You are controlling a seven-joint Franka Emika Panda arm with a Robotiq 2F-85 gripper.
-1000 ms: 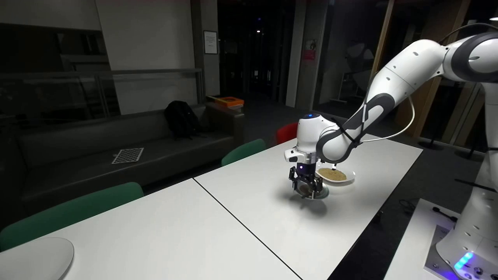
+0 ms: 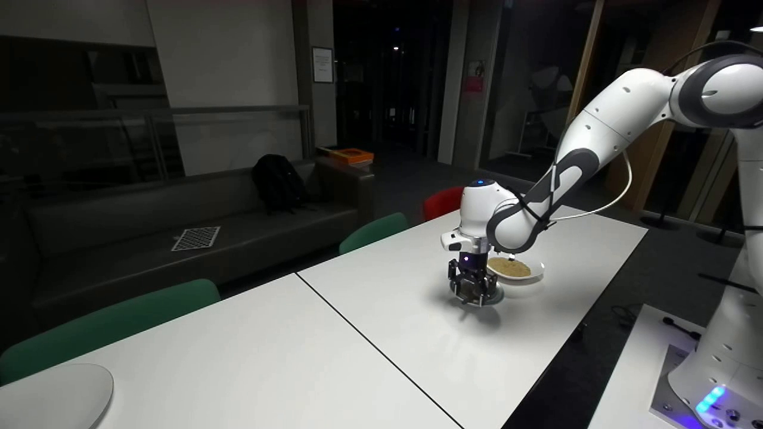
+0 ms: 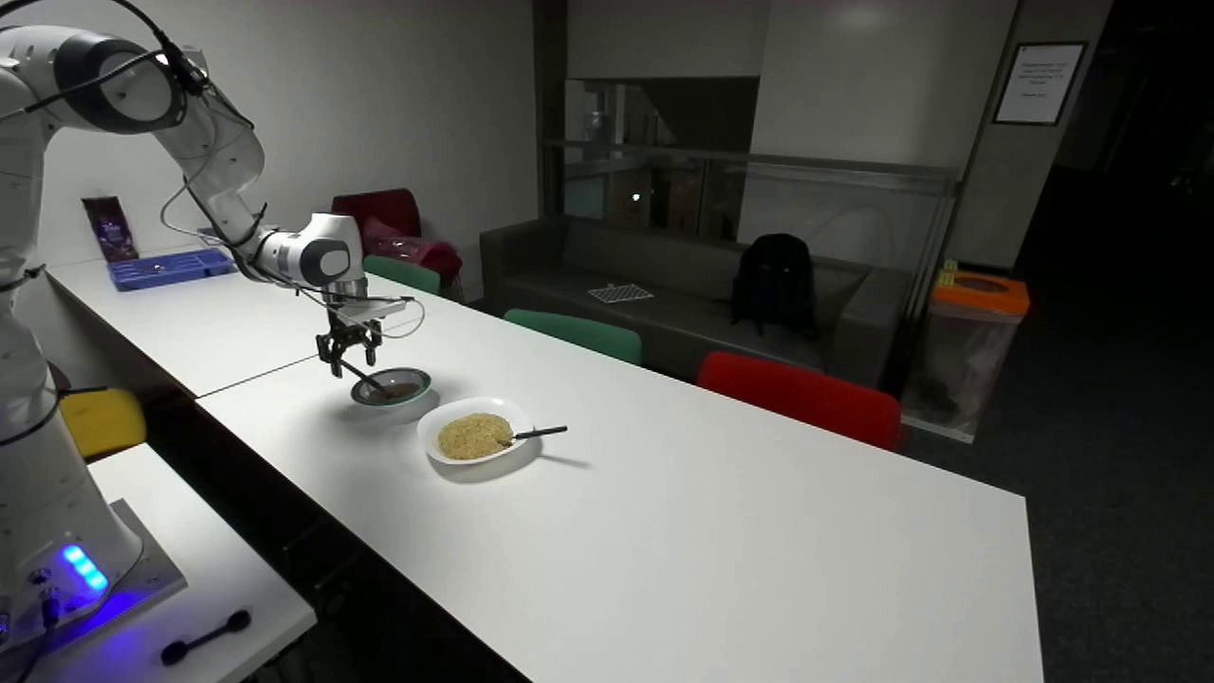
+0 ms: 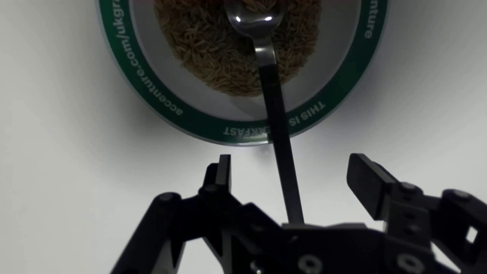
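A spoon with a long black handle rests in a green-rimmed bowl of brown grains, its metal head lying on the grains. The handle leans over the rim and runs between the separated fingers of my gripper, with a gap on both sides. That gripper is open, beside the bowl's rim. From the second exterior view, the same bowl sits just below and right of the gripper. The far end of the handle is hidden behind the gripper body in the wrist view.
A white dish of yellowish grain, with a dark-handled utensil in it, stands close by the bowl. Farther off are a blue tray and a round white plate. Much of the tabletop is bare.
My arm and gripper have shifted slightly lower and to the right in the first exterior view. The bowl and the white dish stay where they were.
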